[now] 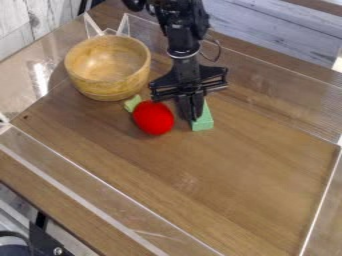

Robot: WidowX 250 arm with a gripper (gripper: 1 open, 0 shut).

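The black gripper (181,94) is low over the table beside a red ball (154,119), just right of and behind it. A green block (202,119) lies beside the fingers on the right, partly behind them. A small green piece (132,103) shows left of the ball. Whether anything is between the fingers I cannot tell.
A wooden bowl (110,62) stands at the back left. The wooden table (201,195) is clear across its front and right. White panelled walls border the back.
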